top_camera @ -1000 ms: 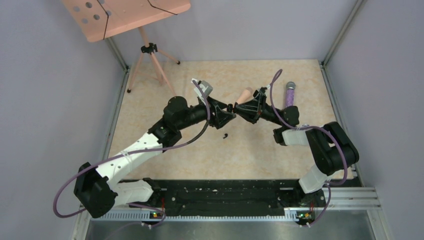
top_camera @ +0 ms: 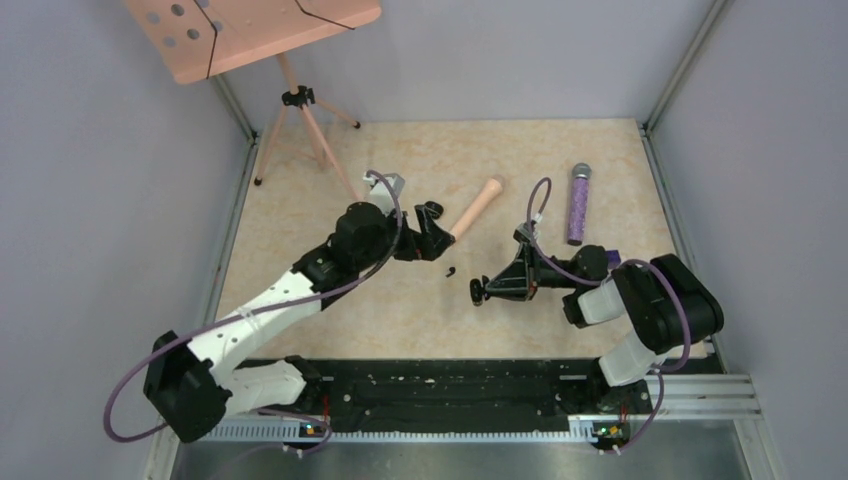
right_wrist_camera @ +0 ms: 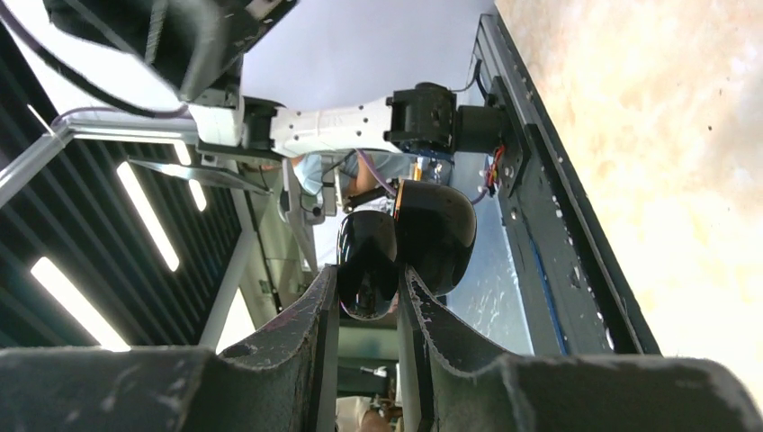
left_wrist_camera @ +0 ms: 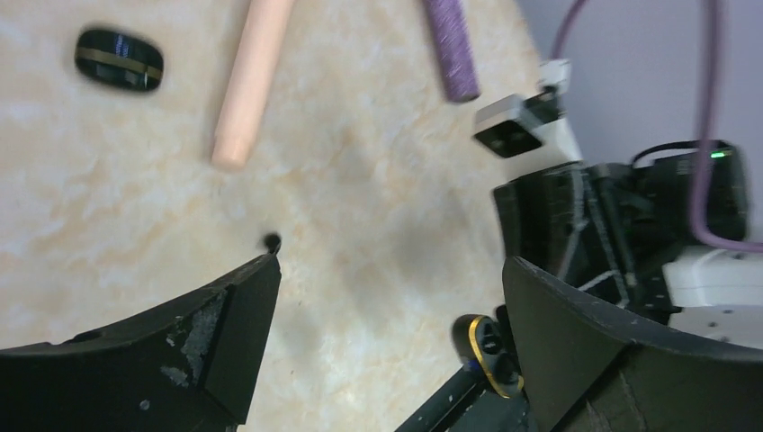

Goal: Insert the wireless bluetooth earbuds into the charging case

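My right gripper is shut on the glossy black charging case, whose lid stands open, showing its dark interior with a gold rim in the left wrist view (left_wrist_camera: 486,355). My left gripper is open and empty, above the table to the left of the right one. A small black earbud (top_camera: 451,271) lies on the table between the arms, also seen in the left wrist view (left_wrist_camera: 272,241). Behind it rests another black oval object (left_wrist_camera: 119,58).
A peach cylinder (top_camera: 475,208) and a purple microphone (top_camera: 578,210) lie on the back half of the table (top_camera: 280,230). A peach stand (top_camera: 315,135) is at the back left. The front middle of the table is clear.
The grippers have separated: my right gripper with the case has moved toward the front and right, while the left one has shifted and no longer meets the case.
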